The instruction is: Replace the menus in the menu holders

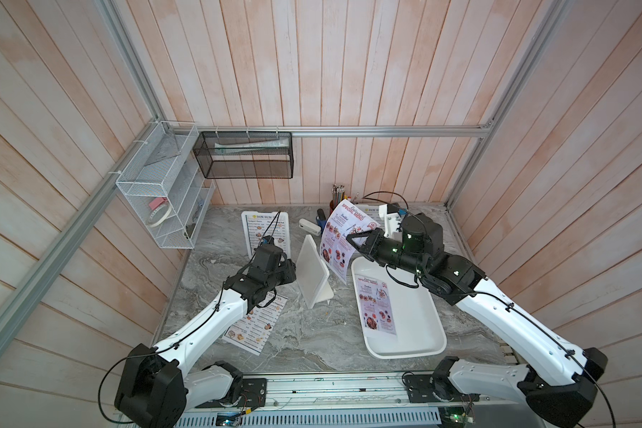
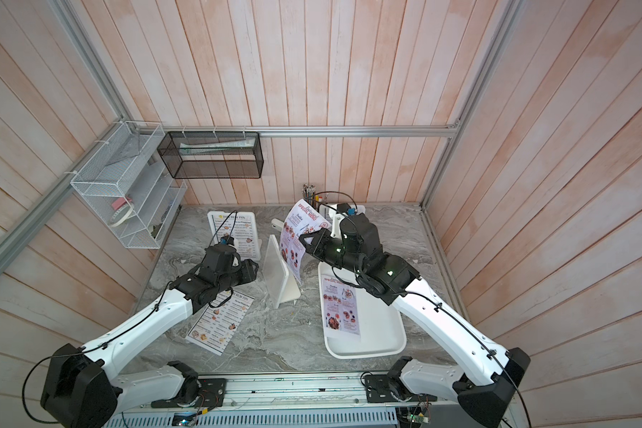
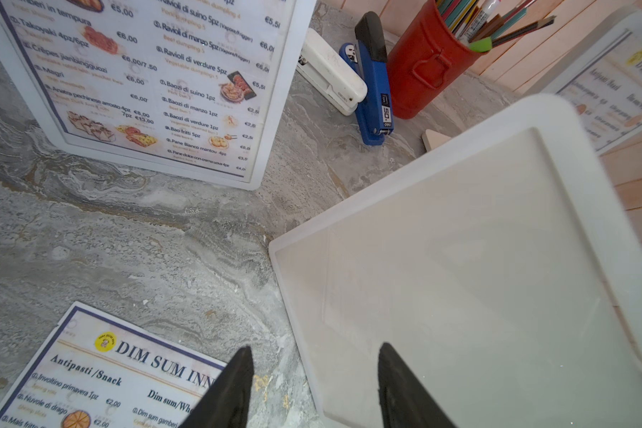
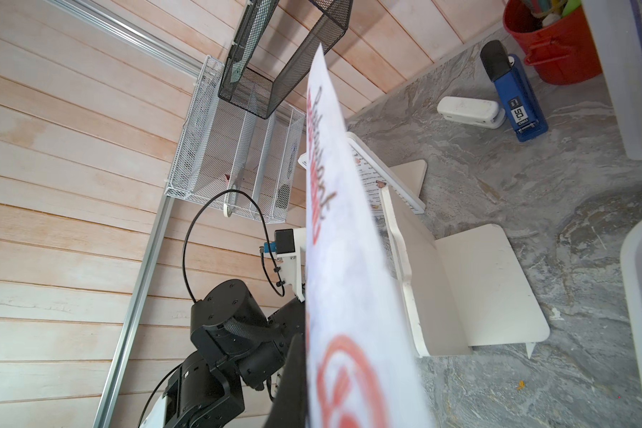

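A purple special menu [image 1: 337, 241] hangs upright and bowed beside the empty white menu holder [image 1: 309, 272], with my right gripper [image 1: 352, 241] shut on its right side. In the right wrist view this menu [image 4: 346, 285] is nearly edge-on and hides most of the gripper. My left gripper stands open at the holder's left side, its fingers [image 3: 239, 381] apart before the blank panel [image 3: 449, 278], nothing held. A Dim Sum menu [image 1: 255, 329] lies loose on the table under the left arm. Another special menu [image 1: 376, 305] lies in the white tray [image 1: 421, 335].
A filled menu holder [image 1: 266, 229] stands at the back left; another [image 3: 610, 85] shows behind the empty one. A white stapler [image 3: 328, 71], a blue stapler [image 3: 371, 89] and a red bucket [image 3: 424, 67] of pens sit at the back. Bare table lies between loose menu and tray.
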